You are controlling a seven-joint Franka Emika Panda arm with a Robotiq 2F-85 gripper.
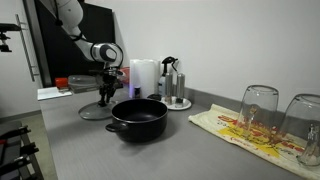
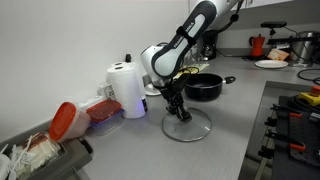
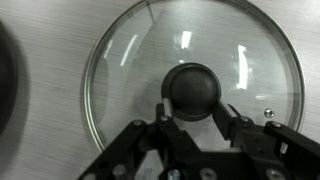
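A round glass lid [image 3: 135, 60] with a silvery rim lies flat on the grey counter. Its black knob [image 3: 192, 88] stands between the fingers of my gripper, which is part open. The fingertips come down on both sides of the knob; whether they touch it I cannot tell. In the second exterior view my gripper [image 2: 180, 112] reaches down over the lid [image 2: 198, 127]. The black pot [image 1: 140, 119] sits uncovered beside the lid, and its dark edge [image 3: 8, 75] shows at the left of the wrist view.
Behind the lid stands a white paper towel roll [image 2: 126, 90]. Bottles [image 1: 180, 88] are grouped on a plate behind the pot. Two upturned glasses [image 1: 258, 112] rest on a yellow cloth [image 1: 220, 122]. The counter in front of the pot is clear.
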